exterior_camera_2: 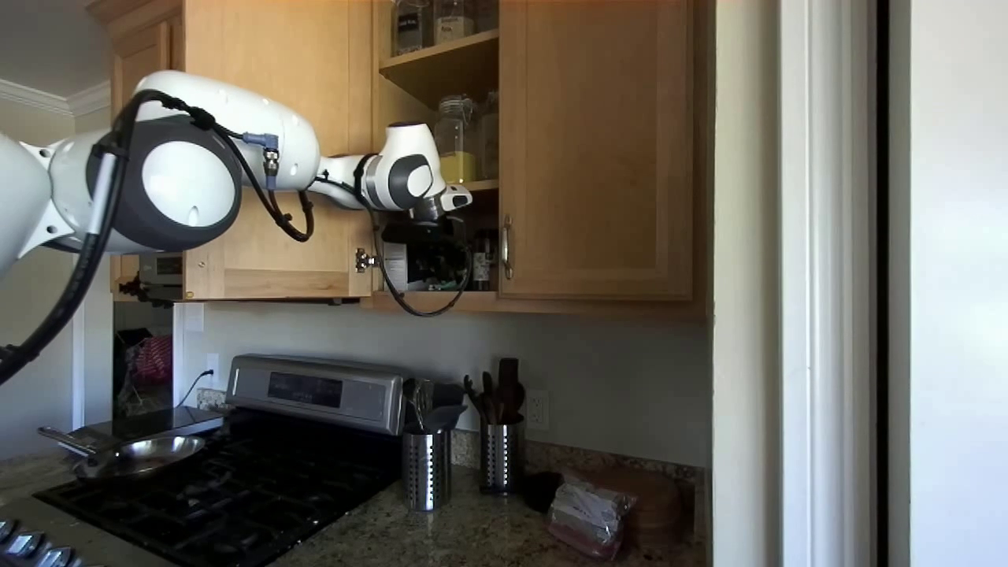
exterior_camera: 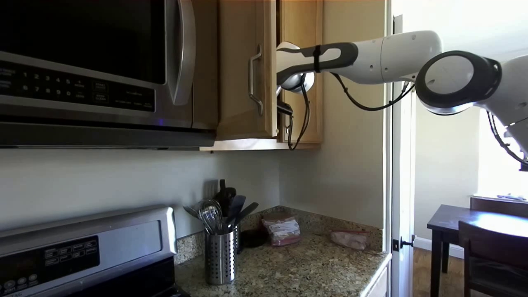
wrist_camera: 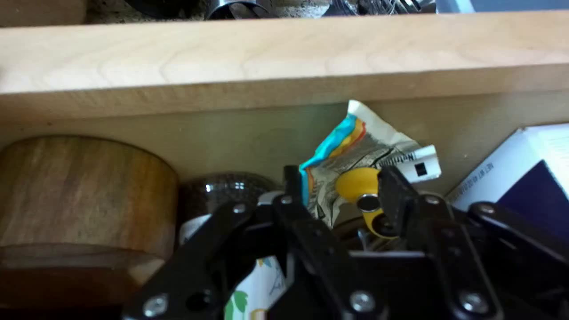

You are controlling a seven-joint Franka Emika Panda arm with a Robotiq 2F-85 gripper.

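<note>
In the wrist view my gripper reaches into the cupboard with its two black fingers apart. A crumpled printed packet point(wrist_camera: 349, 154) with a blue and orange edge lies beyond the fingertips, partly between them as seen here. Beside the right finger is a yellow object point(wrist_camera: 360, 184), partly covered by that finger. Whether either finger touches them, I cannot tell. In exterior view 2 the gripper itself is dark and hard to make out inside the lower shelf of the open cupboard point(exterior_camera_2: 439, 71). The cupboard door hides it in exterior view 1.
A round wooden lid point(wrist_camera: 85, 197) and a dark-filled jar point(wrist_camera: 226, 192) stand to the left in the wrist view. On the right is a white and blue box point(wrist_camera: 525, 176). The open cupboard door point(exterior_camera: 245, 74) and shelf edge point(wrist_camera: 266, 53) border the arm's space.
</note>
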